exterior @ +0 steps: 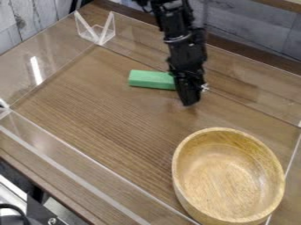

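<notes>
A black arm reaches down from the top centre, its gripper (188,91) low over the wooden table (106,132), at the right end of a flat green block (150,78). The gripper covers that end of the block. Its fingers look shut; whether they touch the block is hard to tell.
A large round wooden bowl (228,173) stands at the lower right. A clear plastic V-shaped piece (98,28) is at the back left. The left and middle of the table are otherwise clear.
</notes>
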